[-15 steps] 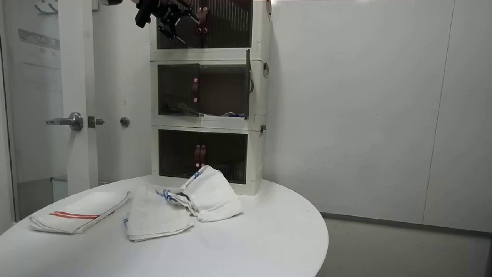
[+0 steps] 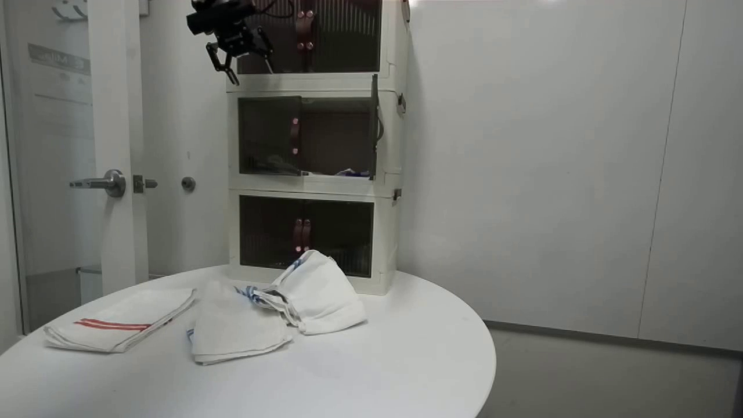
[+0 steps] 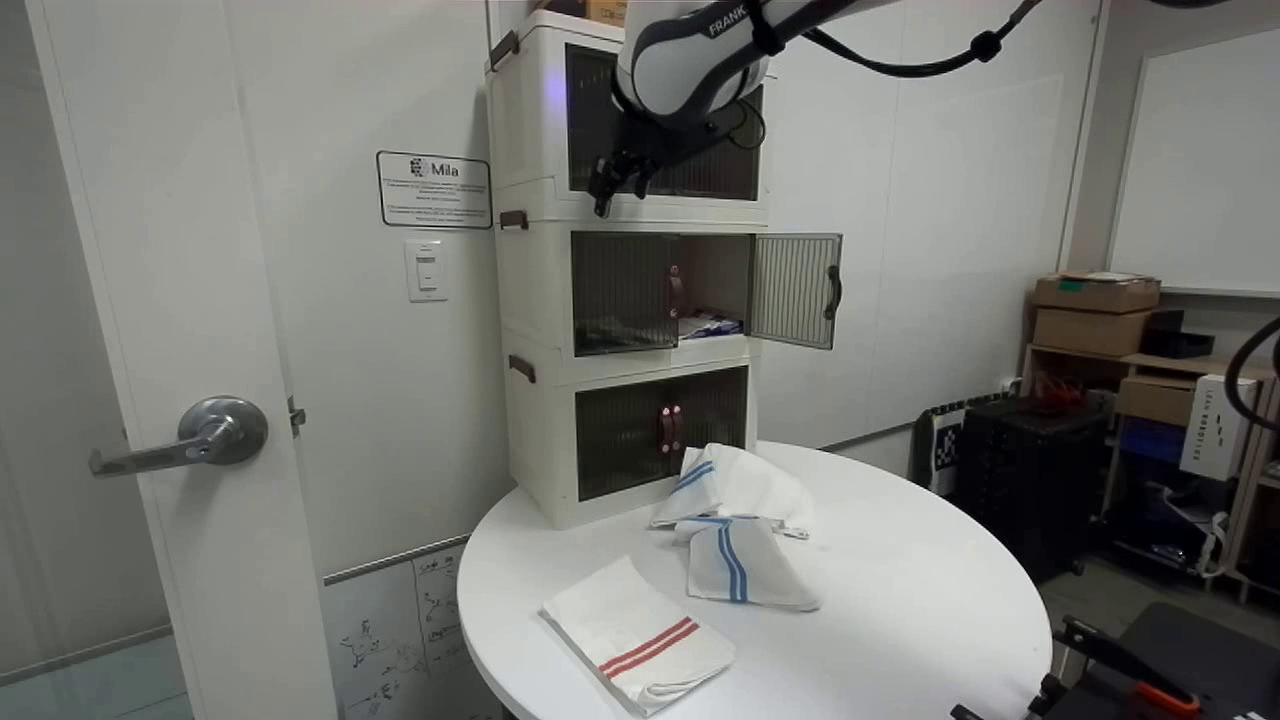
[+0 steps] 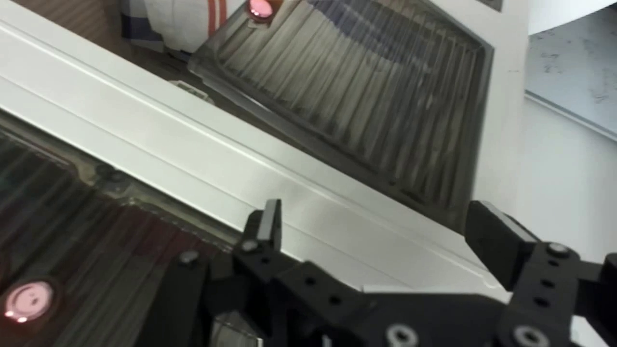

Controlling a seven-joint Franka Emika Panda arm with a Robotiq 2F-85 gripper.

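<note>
In the first exterior view my gripper [image 2: 252,75] hangs high at the upper left of the cabinet, pointing down. The wrist view has its fingers spread wide, with nothing between them. Below it, the middle compartment's right door [image 3: 797,290] stands swung outward, while its left door [image 3: 624,294] looks slightly ajar. Some cloth [image 4: 185,23] with a red stripe shows inside that compartment. Three folded white towels lie on the table: a red-striped towel [image 3: 639,636], a blue-striped towel [image 3: 768,566], and another blue-striped towel [image 3: 750,480] bunched against the cabinet.
The top compartment [image 2: 341,42] and bottom compartment [image 2: 268,233] have their doors closed. The round white table [image 2: 390,369] is bare along its front and right. A room door with a lever handle [image 2: 104,183] is at the left.
The gripper has moved left and somewhat lower, and it has turned to point more steeply down. Doors and towels are unchanged.
</note>
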